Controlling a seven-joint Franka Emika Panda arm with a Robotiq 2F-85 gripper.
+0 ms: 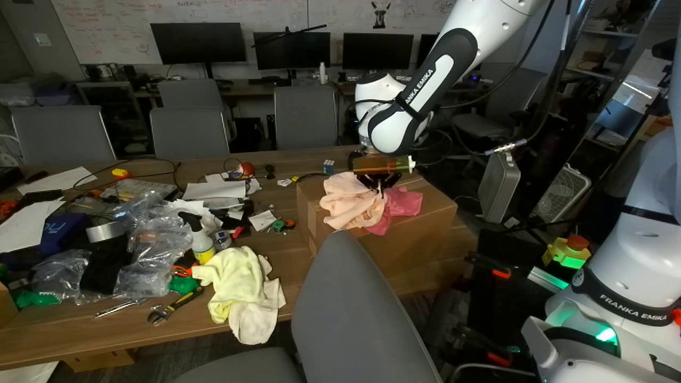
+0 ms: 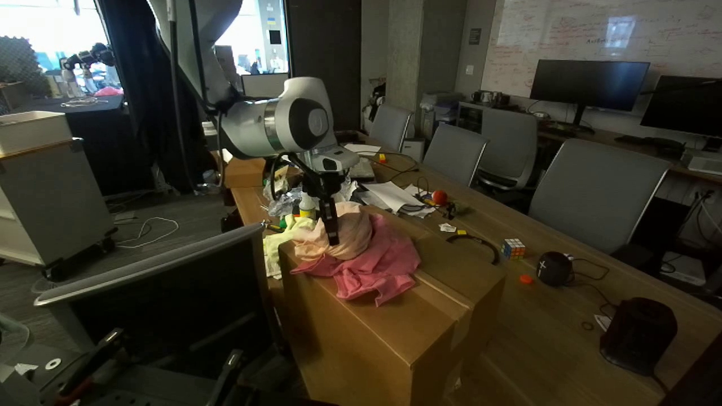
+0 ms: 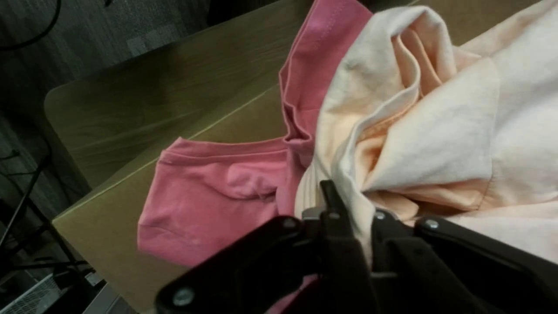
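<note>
A peach cloth [image 1: 351, 203] lies bunched on top of a cardboard box [image 2: 379, 325], partly over a pink cloth [image 2: 379, 260]. My gripper has closed on a fold of the peach cloth [image 3: 439, 141], at its edge beside the pink cloth [image 3: 214, 204]. The fold rises between the two black fingers in the wrist view. Both cloths still rest on the box. From the second exterior view, the gripper [image 2: 332, 237] points straight down into the peach heap.
A yellow cloth [image 1: 239, 284] lies on the cluttered table left of the box, near a spray bottle [image 1: 201, 239]. A grey chair [image 1: 357, 306] stands in front of the box. Behind the box are a puzzle cube [image 2: 514, 248] and a black speaker [image 2: 553, 268].
</note>
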